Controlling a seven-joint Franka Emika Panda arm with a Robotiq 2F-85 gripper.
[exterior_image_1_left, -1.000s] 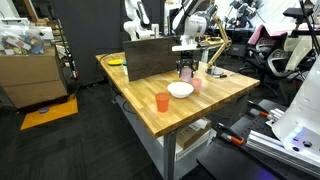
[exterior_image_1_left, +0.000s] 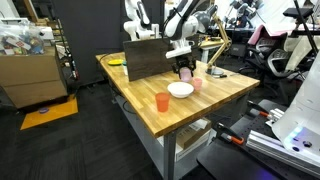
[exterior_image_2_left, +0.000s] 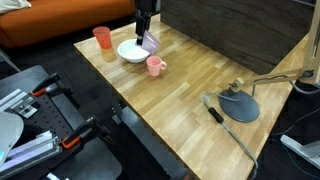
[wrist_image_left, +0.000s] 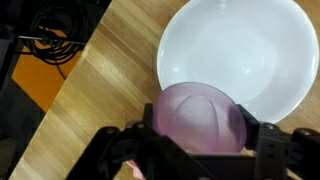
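Note:
A pink-mauve cup (wrist_image_left: 200, 118) is between the fingers of my gripper, which is shut on it. In the wrist view the cup's bottom or opening faces the camera, over the near edge of a white bowl (wrist_image_left: 238, 50). Seen from exterior view 2, the cup (exterior_image_2_left: 149, 43) is tilted and close to the right side of the bowl (exterior_image_2_left: 130, 50); whether they touch, I cannot tell. A pink mug (exterior_image_2_left: 156, 66) with a handle stands on the table just in front. An orange-red cup (exterior_image_2_left: 102, 37) stands left of the bowl.
A grey round-based stand (exterior_image_2_left: 238, 104) and a black-handled tool with a cable (exterior_image_2_left: 216, 115) lie on the wooden table (exterior_image_2_left: 180, 100). The table between the mug and the stand is clear. A dark panel (exterior_image_1_left: 148, 57) borders the back.
Little differs across the exterior frames: the gripper and cup keep almost the same place by the bowl. The robot arm in the background has shifted.

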